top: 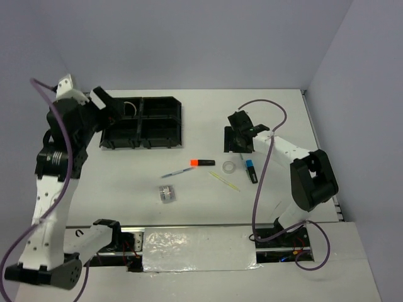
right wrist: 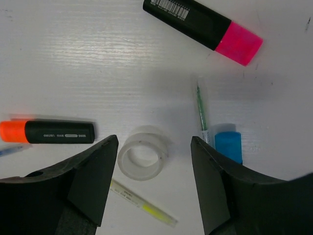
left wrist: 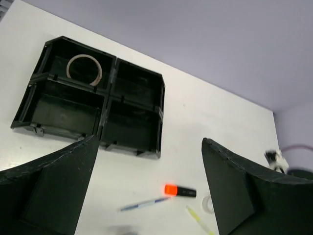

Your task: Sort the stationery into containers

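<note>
The black four-compartment container (left wrist: 105, 98) stands at the back left, a tape ring (left wrist: 84, 70) in its far left compartment. My left gripper is open and empty, raised above the table's left side. My right gripper has its fingers apart over the loose items, holding nothing. In the right wrist view, a pink-capped highlighter (right wrist: 200, 24) lies ahead of its fingertips. A small clear tape roll (right wrist: 142, 156), a yellow pen (right wrist: 143, 203), a green pen (right wrist: 201, 112), a blue-capped highlighter (right wrist: 228, 146) and an orange-capped highlighter (right wrist: 49, 132) lie around it.
A blue pen (top: 177, 172) lies left of the orange highlighter. Nearer the front edge is a small clear plastic object (top: 167, 194). The table between container and right arm is free, and the container's other compartments look empty.
</note>
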